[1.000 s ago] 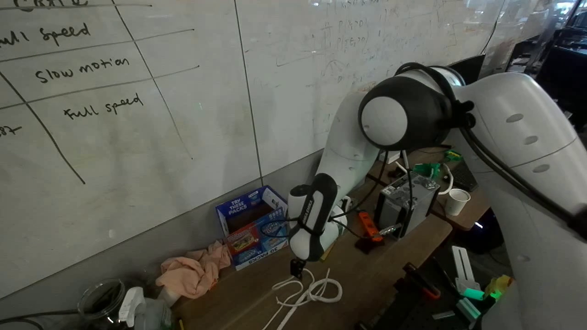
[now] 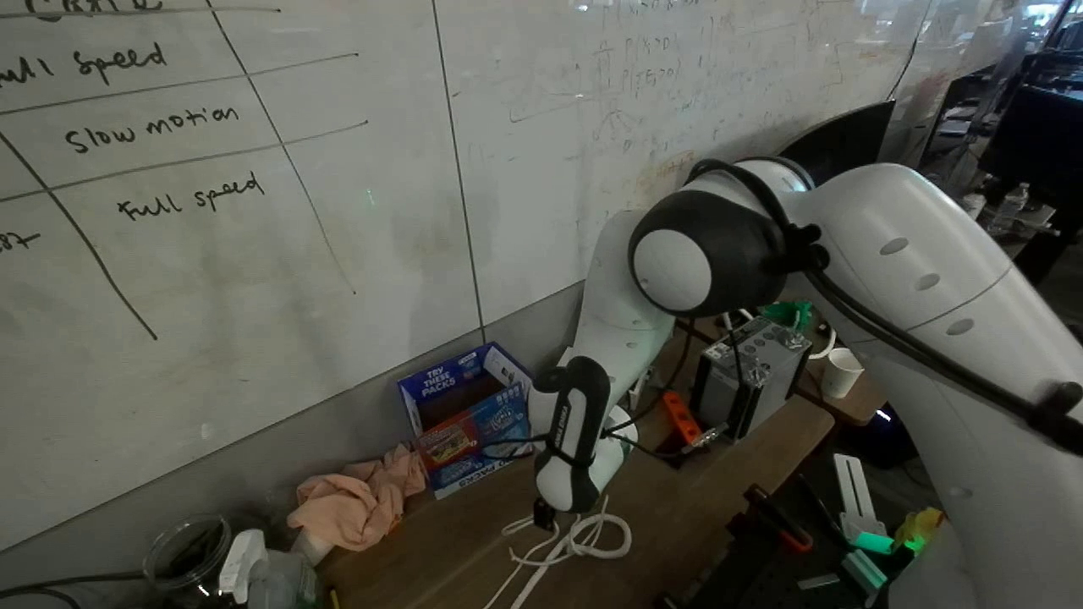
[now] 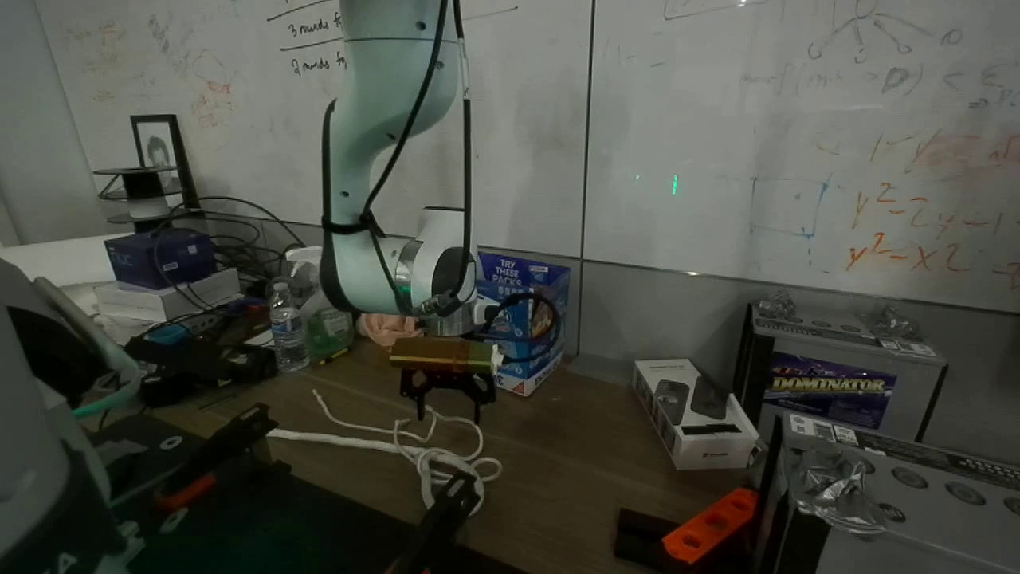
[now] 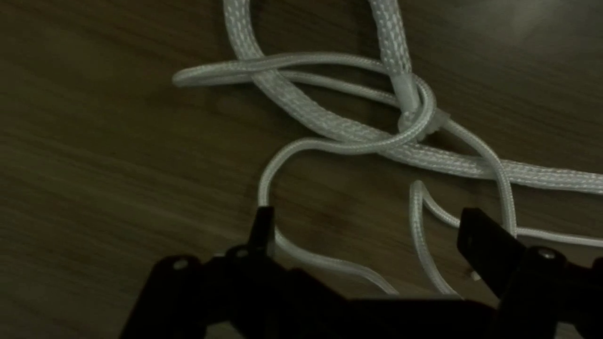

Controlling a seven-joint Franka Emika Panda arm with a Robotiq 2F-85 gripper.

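Observation:
A white rope lies loosely looped on the wooden table; in exterior view 2 its coil sits in front of and below my gripper. Thick braided cord and thinner cord cross each other in the wrist view. My gripper stands open, its two dark fingers spread. One thin strand passes behind the left finger, another runs by the right finger. Nothing is gripped between them. Exterior view 1 shows only a small dark part of the gripper, close over the rope.
Behind the arm stands a blue snack box against the whiteboard, beside a peach cloth. A white box, an orange tool and grey metal cases occupy the right in exterior view 2. Bare table lies between.
Compared with a second ago, the arm has come down and the gripper is lower, nearer the rope. The rope looks the same.

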